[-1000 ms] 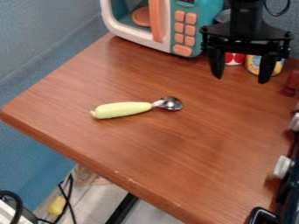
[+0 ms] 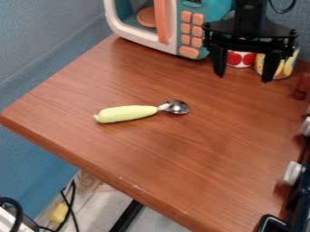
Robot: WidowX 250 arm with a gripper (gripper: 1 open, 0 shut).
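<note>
My black gripper [image 2: 244, 66] hangs at the upper right, its two fingers spread wide with nothing seen held between them. Behind and below it stand small cans with red and yellow labels [image 2: 242, 59]. A spoon with a pale green handle [image 2: 125, 112] and a metal bowl lies on the wooden table [image 2: 158, 163], well to the lower left of the gripper.
A toy microwave [image 2: 193, 27] in teal and white stands at the back. Dark equipment with white knobs [image 2: 292, 174] lines the right edge. The table's middle and left are clear apart from the spoon.
My gripper has shifted slightly upward and to the left since about a second ago. The spoon and the other objects look unmoved.
</note>
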